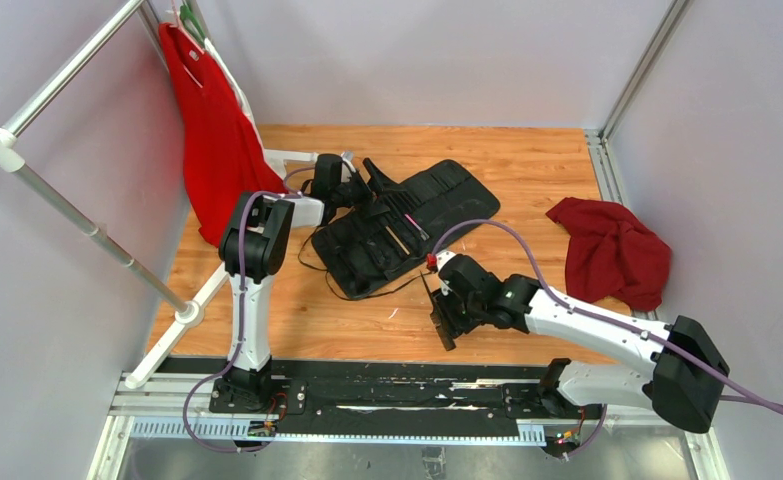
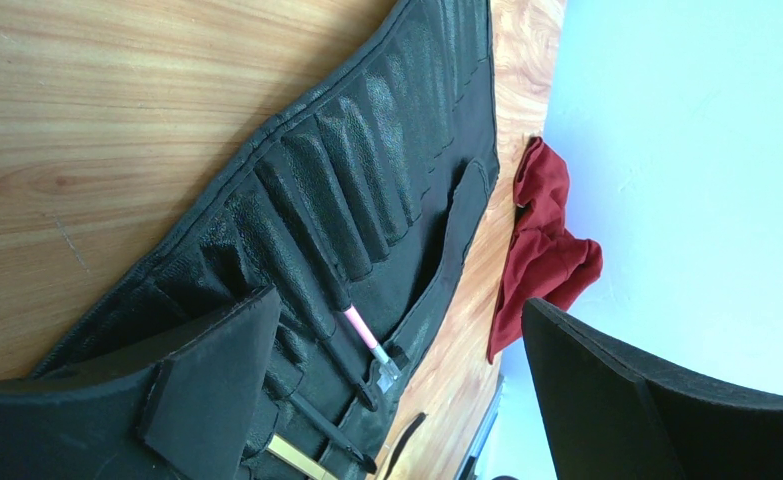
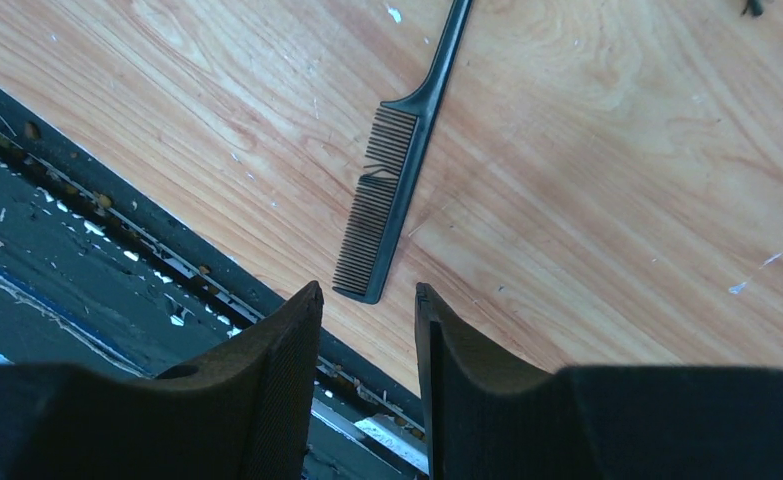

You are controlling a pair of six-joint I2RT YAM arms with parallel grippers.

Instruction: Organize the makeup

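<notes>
A black brush roll lies unrolled mid-table, holding a pink-handled brush, a light-handled brush and other tools. My left gripper is over the roll's upper left, fingers spread; what, if anything, is between them cannot be made out for certain. A black tail comb lies on the wood near the front edge, below the roll. My right gripper hovers over it, fingertips part open at the comb's wide end, not visibly touching it.
Red garments hang on a rack at the left. A crumpled red cloth lies on the right. The front edge borders a dark strip. Bare wood lies behind the roll and around the comb.
</notes>
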